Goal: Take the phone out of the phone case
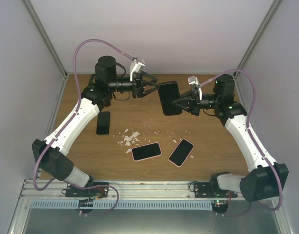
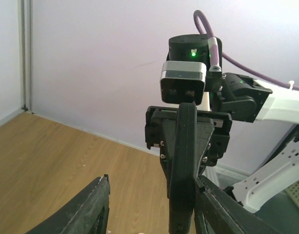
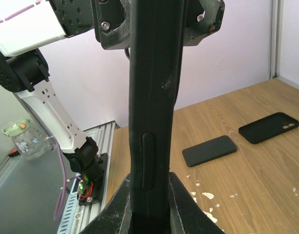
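A black phone in its black case [image 1: 169, 98] hangs above the middle of the table, gripped by its right edge in the top view. My right gripper [image 1: 182, 103] is shut on it; in the right wrist view the case's side [image 3: 151, 102] appears edge-on between the fingers. On the opposite side stands my left gripper [image 1: 155, 84], part open, its tips near the upper left edge of the case. Seen from the left wrist, the case [image 2: 183, 165] is a thin upright slab close to the right finger [image 2: 210, 204], the left finger well apart. Whether finger and case touch, I cannot tell.
Two pink-edged phones [image 1: 146, 151] [image 1: 181, 152] lie at the front of the table. A dark phone [image 1: 103, 123] rests at the left, with an empty black case [image 3: 269, 127] behind it. Pale scraps [image 1: 131, 137] litter the middle.
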